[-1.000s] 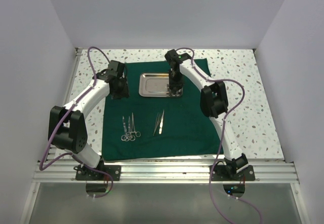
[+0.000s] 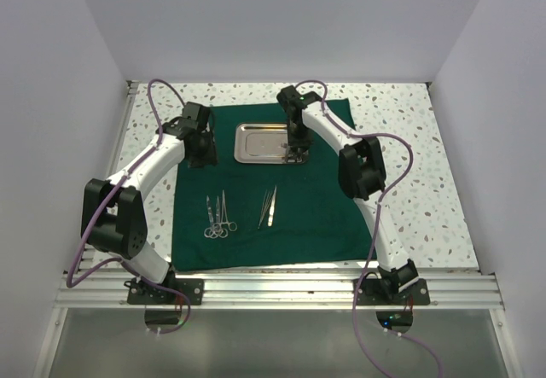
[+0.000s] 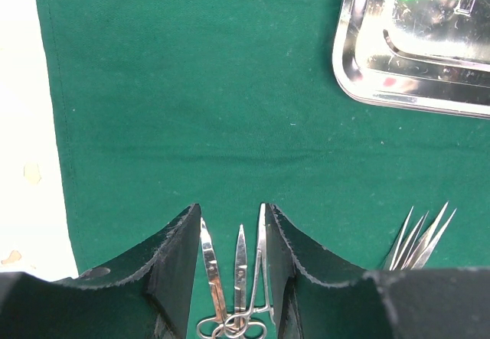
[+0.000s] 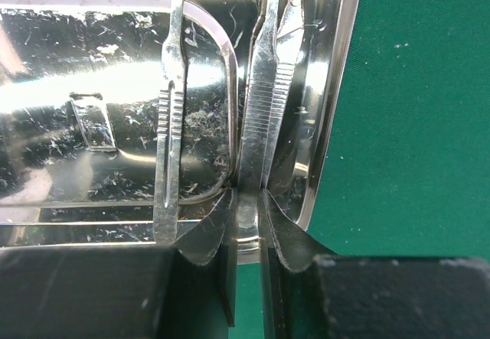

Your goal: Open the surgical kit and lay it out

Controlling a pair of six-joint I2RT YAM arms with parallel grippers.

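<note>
The metal tray (image 2: pixel 256 143) sits on the green cloth (image 2: pixel 316 216) toward the back. At its right end, my right gripper is low over the tray, its fingers on either side of a flat metal handle (image 4: pixel 260 109). Whether they press on it cannot be told. A second ridged handle (image 4: pixel 285 71) lies against that one, and a separate handle (image 4: pixel 171 117) rests to the left. Over the cloth left of the tray, my left gripper hangs open and empty.
Scissor-handled instruments (image 2: pixel 219 229) lie at the cloth's front left. Beside them are slim tweezers (image 2: pixel 264 209) and a pale pointed instrument (image 2: pixel 272 207). The cloth's front right is bare, as is the white speckled table (image 2: pixel 418 182) on the right.
The right gripper has shifted very slightly at the tray's right end. My left arm and the laid-out instruments have stayed still.
</note>
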